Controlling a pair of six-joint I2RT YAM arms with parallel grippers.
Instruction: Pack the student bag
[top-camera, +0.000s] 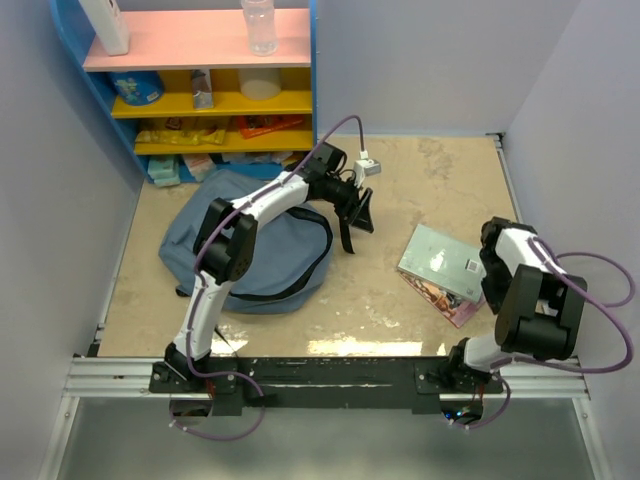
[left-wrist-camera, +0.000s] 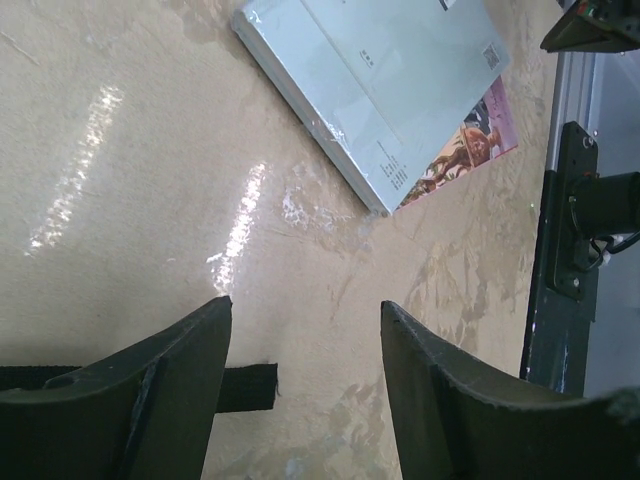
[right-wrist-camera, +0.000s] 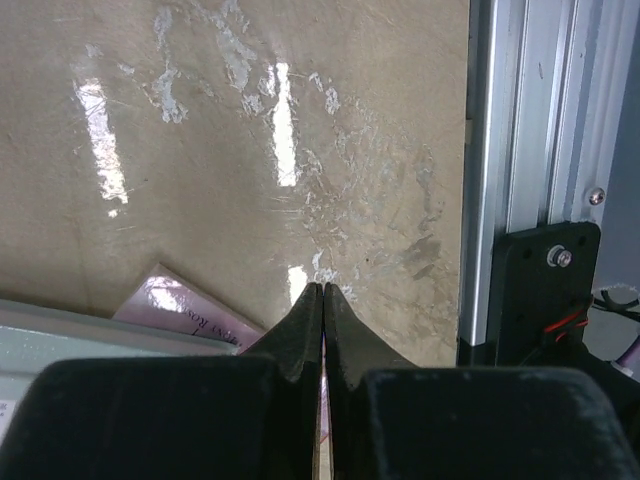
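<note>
A blue-grey bag (top-camera: 200, 240) with black zipper and strap lies on the table's left half. My left gripper (top-camera: 358, 220) is open above the strap end (left-wrist-camera: 250, 388) beside the bag, nothing between its fingers. To the right lie a pale grey-green book (top-camera: 435, 255) (left-wrist-camera: 370, 90) and, partly under it, a picture-covered book (top-camera: 445, 305) (left-wrist-camera: 460, 160). My right gripper is shut at the near right edge of these books, with nothing visible between its fingers; the top view mostly hides it under the arm.
A shelf unit (top-camera: 200, 102) with bottles and packets stands at the back left. The middle and back right of the table (top-camera: 440, 175) are clear. A metal rail (right-wrist-camera: 500, 120) and walls border the right side.
</note>
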